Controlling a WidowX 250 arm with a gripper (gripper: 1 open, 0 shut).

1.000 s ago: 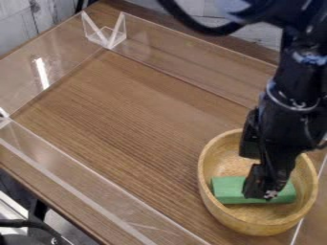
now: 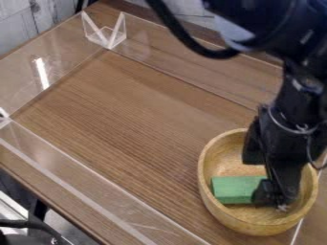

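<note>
A round yellow bowl (image 2: 224, 212) sits at the lower right of the camera view, with a green block (image 2: 236, 189) lying in it. My black gripper (image 2: 272, 182) reaches down from the upper right into the bowl, its fingers over the block's right part, which they hide. It stands open; whether the fingers touch the block cannot be told.
The wooden table (image 2: 115, 124) is clear to the left and behind the bowl. A clear plastic piece (image 2: 105, 29) stands at the far upper left, and clear edging runs along the table's left and near edges.
My gripper has come lower into the bowl and now covers more of the green block's right part.
</note>
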